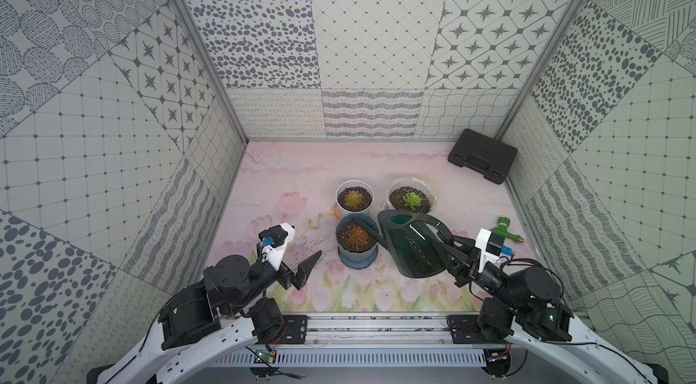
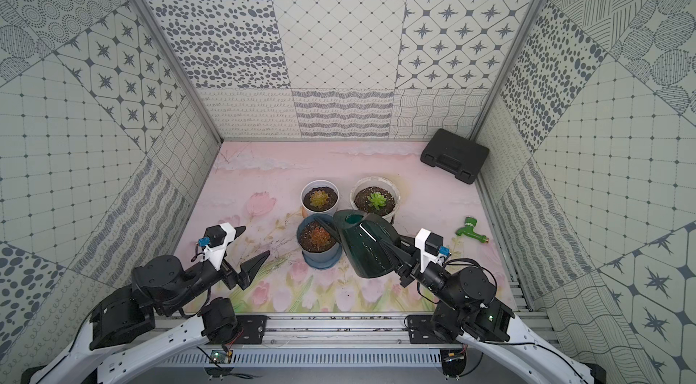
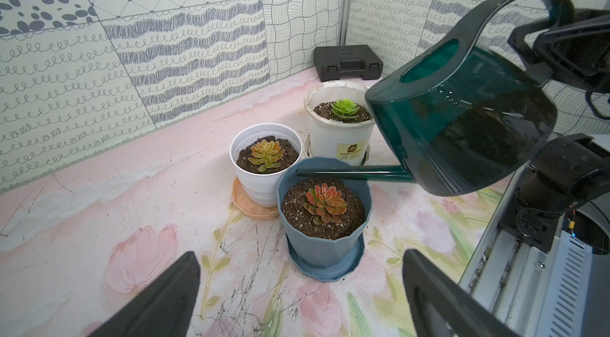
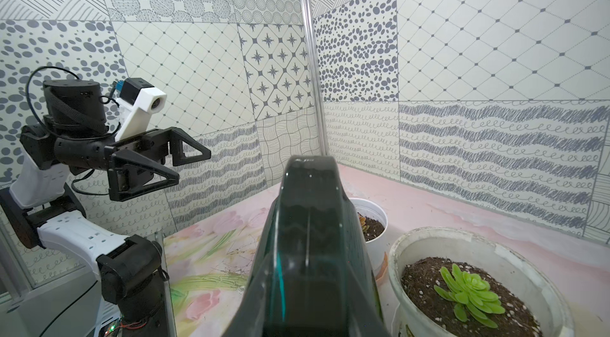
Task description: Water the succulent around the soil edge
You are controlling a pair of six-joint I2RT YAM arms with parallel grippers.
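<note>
A reddish succulent (image 3: pixel 325 202) grows in dark soil in the blue-grey pot (image 3: pixel 322 249), which stands on a matching saucer. My right gripper (image 1: pixel 451 247) is shut on the handle of the dark green watering can (image 3: pixel 470 127). The can hangs tilted to the right of the pot, its spout (image 3: pixel 362 173) reaching across the pot's back part above the soil, behind the plant. No water shows leaving the spout. Off to the left of the pot, my left gripper (image 2: pixel 256 240) is open and empty. In the right wrist view the can's handle (image 4: pixel 309 241) hides the blue-grey pot.
Behind stand a small white pot (image 3: pixel 261 184) with a yellowish succulent and a larger white pot (image 3: pixel 333 136) with a green one. A black case (image 1: pixel 483 155) lies at the back right, a green nozzle-like piece (image 2: pixel 471 230) at the right. The table's left side is clear.
</note>
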